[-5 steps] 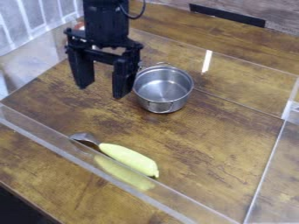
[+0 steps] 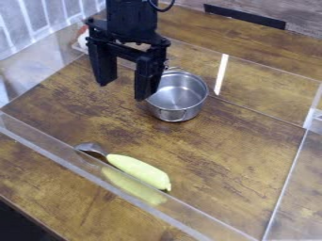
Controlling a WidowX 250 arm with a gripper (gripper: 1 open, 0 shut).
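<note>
My black gripper (image 2: 126, 87) hangs open above the wooden table, left of a steel pot (image 2: 178, 99), with nothing seen between its fingers. The pot stands upright near the middle, partly behind the gripper. A yellow banana-like object (image 2: 138, 170) lies at the front, and a metal spoon (image 2: 90, 149) lies just left of it.
Clear walls border the wooden surface (image 2: 227, 160), with a pane along the front and at the right. A small white-and-red item (image 2: 81, 40) is partly hidden behind the arm at the back left. The right part of the table is clear.
The gripper has moved somewhat to the right and upward in the view, closer to the pot. The pot, banana and spoon have not moved.
</note>
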